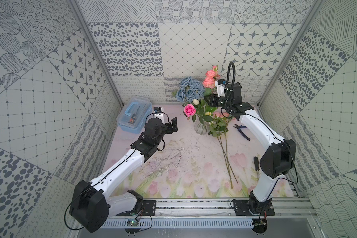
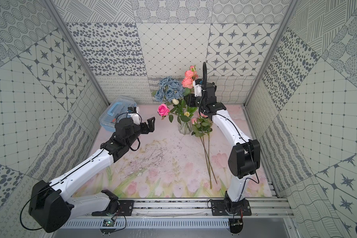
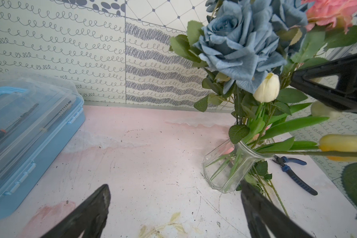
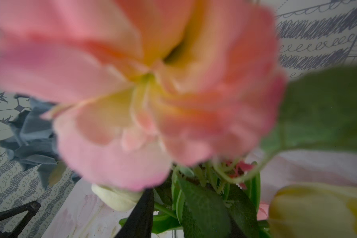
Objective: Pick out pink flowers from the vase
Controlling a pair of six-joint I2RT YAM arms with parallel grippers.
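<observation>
The glass vase [image 3: 222, 170] holds blue roses [image 1: 188, 89], coral-pink flowers [image 1: 210, 79], a bright pink rose [image 2: 163, 109] and white and yellow tulips. My right gripper [image 1: 212, 100] reaches into the bouquet just below the coral flowers; in its wrist view a pink bloom [image 4: 146, 99] fills most of the picture, blurred, with dark fingers among leaves beneath, so what lies between them is unclear. My left gripper [image 1: 172, 126] stands open left of the vase with nothing between its fingers. Several cut stems with pinkish flowers [image 1: 228, 166] lie on the table beside the vase.
A blue plastic box [image 1: 132, 115] sits at the back left. Pliers [image 1: 242, 132] and a screwdriver [image 1: 256, 162] lie on the right of the table [image 1: 194, 166]. The front middle is mostly clear.
</observation>
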